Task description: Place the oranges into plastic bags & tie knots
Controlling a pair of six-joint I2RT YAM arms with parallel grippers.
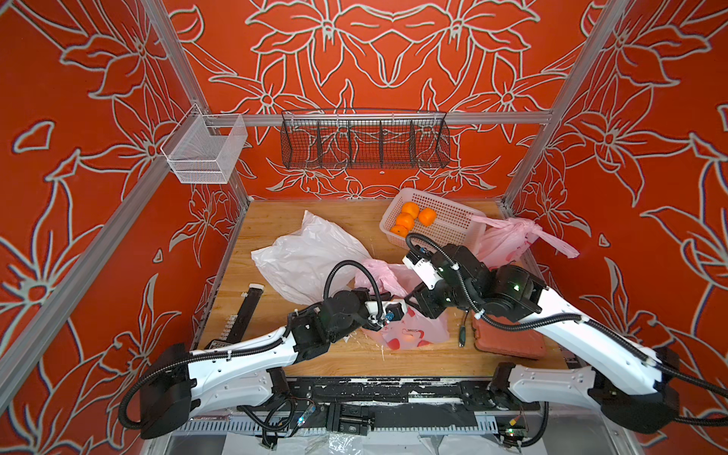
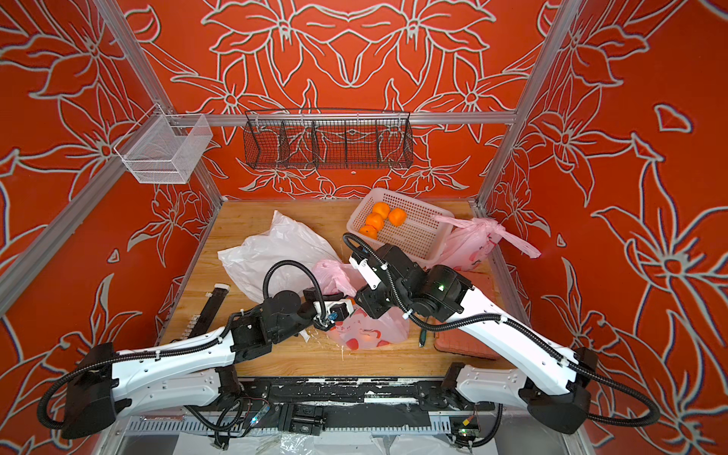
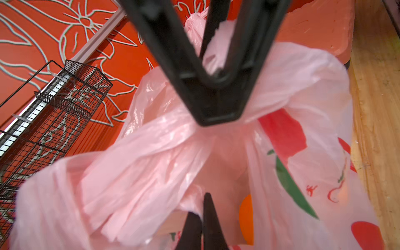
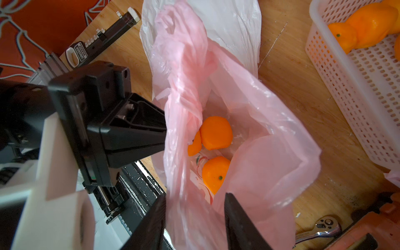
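An open pink plastic bag point(image 4: 266, 120) stands at the table's middle, its mouth toward the right wrist camera. Several oranges lie inside it; one orange point(image 3: 246, 218) peeks through in the left wrist view. My left gripper is shut on the twisted edge of this bag. My right gripper is part open, with loose pink film between its spread fingers. In the left wrist view, its black finger point(image 3: 218, 104) looms before the bag. A second pink bag point(image 1: 509, 239) with gathered, twisted handles stands at the right.
A pink perforated basket point(image 1: 462, 216) holds several oranges point(image 1: 407, 220) at the back. A white bag point(image 1: 307, 254) lies to the left. A red case point(image 1: 508, 339) and a screwdriver-like tool point(image 1: 462, 333) are at front right.
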